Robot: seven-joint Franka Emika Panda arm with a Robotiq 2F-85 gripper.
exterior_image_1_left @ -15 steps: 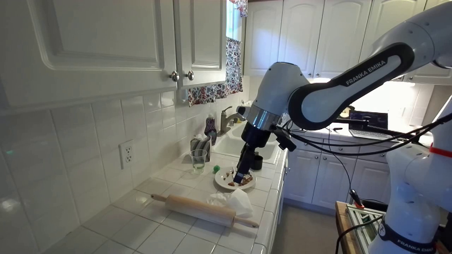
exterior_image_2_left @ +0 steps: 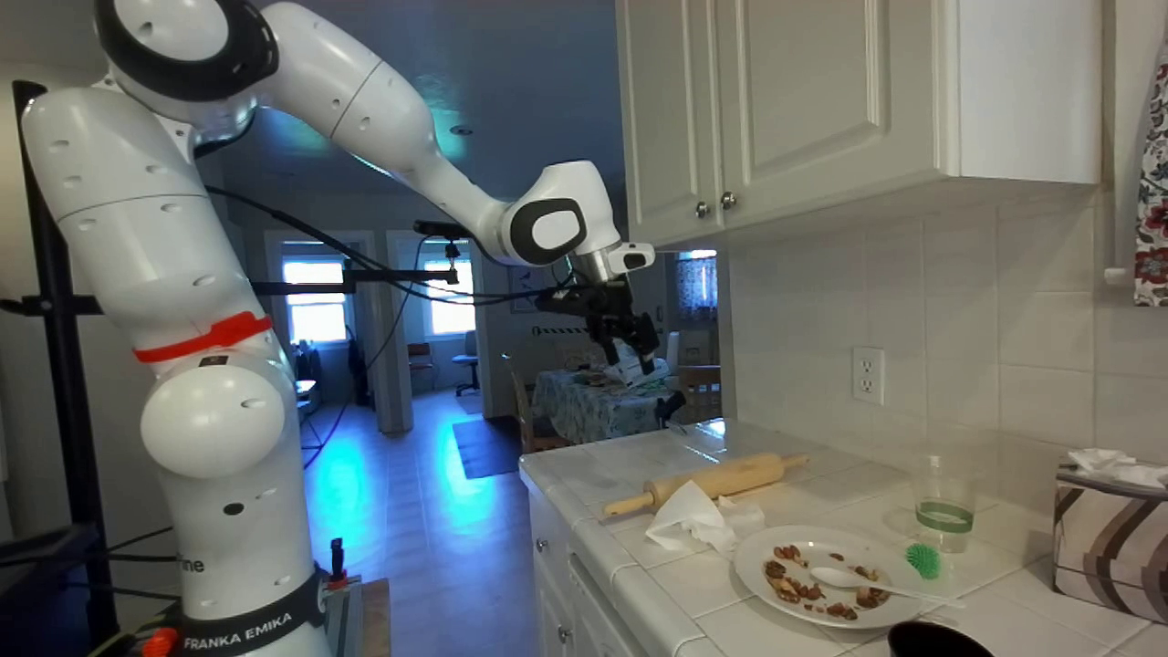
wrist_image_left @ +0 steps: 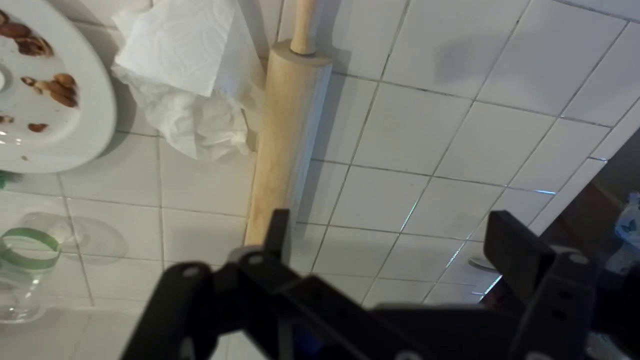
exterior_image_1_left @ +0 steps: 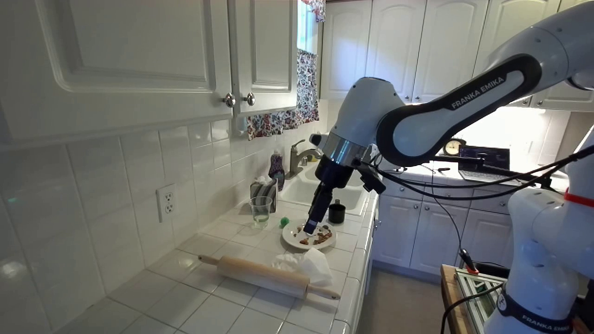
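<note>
My gripper is open, its two dark fingers wide apart with nothing between them. In exterior view 2 the gripper [exterior_image_2_left: 630,359] hangs in the air, well above counter height. A wooden rolling pin [wrist_image_left: 285,132] lies on the tiled counter; the left finger [wrist_image_left: 277,233] overlaps its lower part in the wrist view. Beside the pin is a crumpled white paper towel [exterior_image_2_left: 692,516]. A white plate [exterior_image_2_left: 756,571] carries brown nut pieces [exterior_image_2_left: 788,586] and a white spoon [exterior_image_2_left: 865,582], whose handle reaches over the rim.
Near the plate stand a clear cup [exterior_image_2_left: 943,515] with a green band, a spiky green ball [exterior_image_2_left: 922,560], a black mug [exterior_image_1_left: 336,213] and a tissue box [exterior_image_2_left: 1111,547]. Wall cabinets [exterior_image_1_left: 139,61] overhang the counter. Bare tiles [wrist_image_left: 414,138] lie beyond the rolling pin.
In exterior view 1 the gripper has risen a little and shifted slightly left. The things on the counter lie as before.
</note>
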